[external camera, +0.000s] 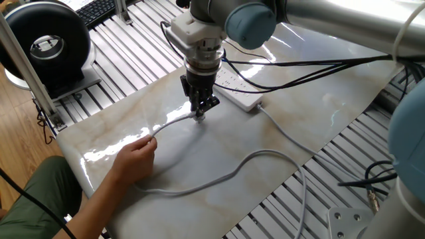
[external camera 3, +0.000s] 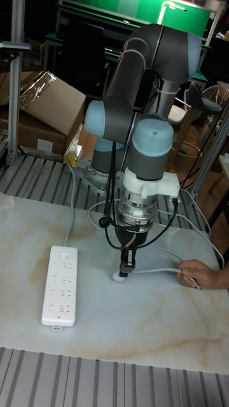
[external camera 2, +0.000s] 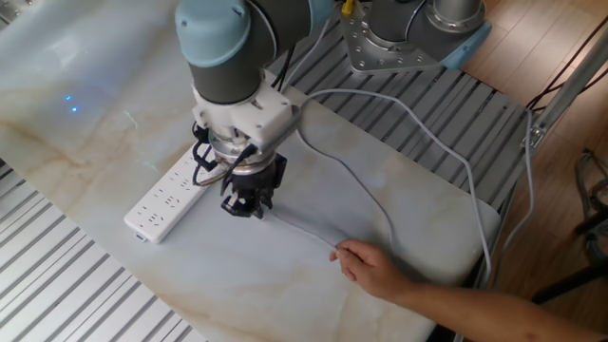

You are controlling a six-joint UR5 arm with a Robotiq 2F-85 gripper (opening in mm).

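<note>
My gripper [external camera: 198, 111] points down over the table, its fingers closed on a small pale plug [external camera 3: 120, 276] that pokes out below the fingertips. The fingers hide much of the plug. From it a grey-white cable [external camera 3: 157, 271] runs sideways to a person's hand [external camera: 136, 159], which pinches it a short way off. A white power strip [external camera 3: 61, 286] lies apart from the plug, its sockets facing up. In exterior view 2 the strip [external camera 2: 167, 202] is partly covered by the gripper and its wiring.
The cable's slack [external camera: 229, 175] loops across the tabletop. The strip's own cord [external camera: 282, 133] trails over the table edge onto the slatted bench. Black wires [external camera: 312, 64] hang beside the arm. Bare marbled table surrounds the gripper on its front side.
</note>
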